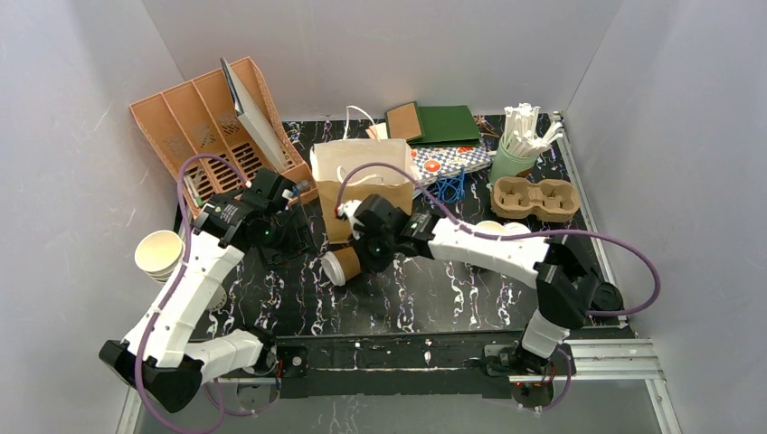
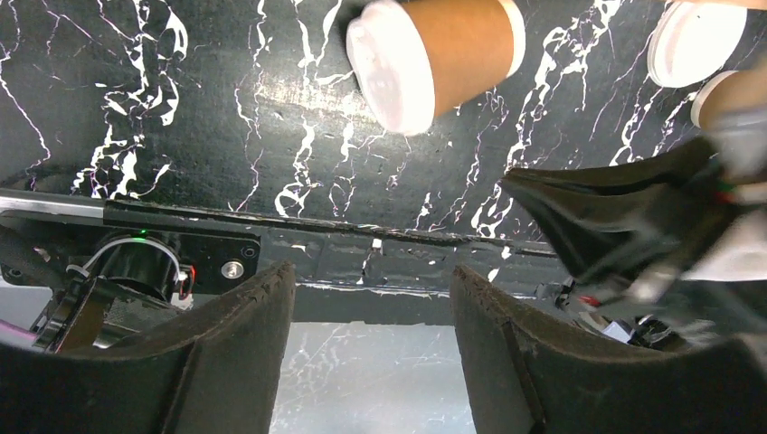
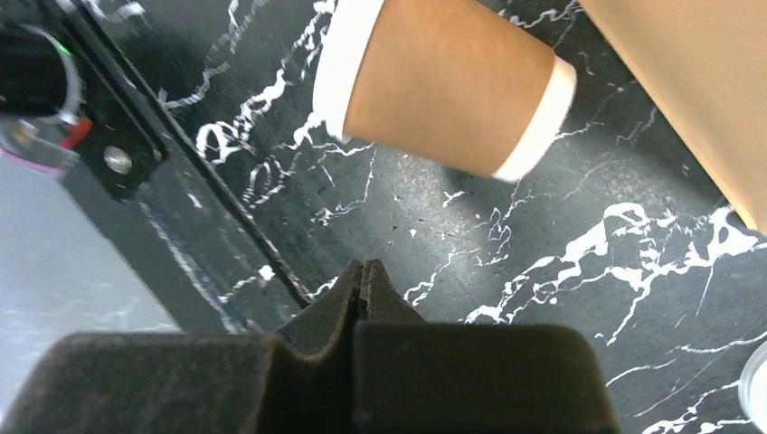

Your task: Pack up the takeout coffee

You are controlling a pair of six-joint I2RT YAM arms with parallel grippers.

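Note:
A lidded kraft coffee cup (image 1: pixel 345 265) (image 2: pixel 457 50) (image 3: pixel 448 90) lies on its side on the black marble mat, in front of the kraft paper bag (image 1: pixel 366 212). My right gripper has its fingertips together just off the cup's side, the cup outside them; nothing shows between them. It also appears blurred at the right of the left wrist view. My left gripper is part open and empty, left of the bag and above the mat.
Cream cup stacks (image 1: pixel 158 250) stand at the left, a tan divided organiser (image 1: pixel 176 117) behind. At the right are lids (image 2: pixel 687 41), a cup carrier (image 1: pixel 534 197) and a straw holder (image 1: pixel 511 161). Folders and blue cord lie at the back.

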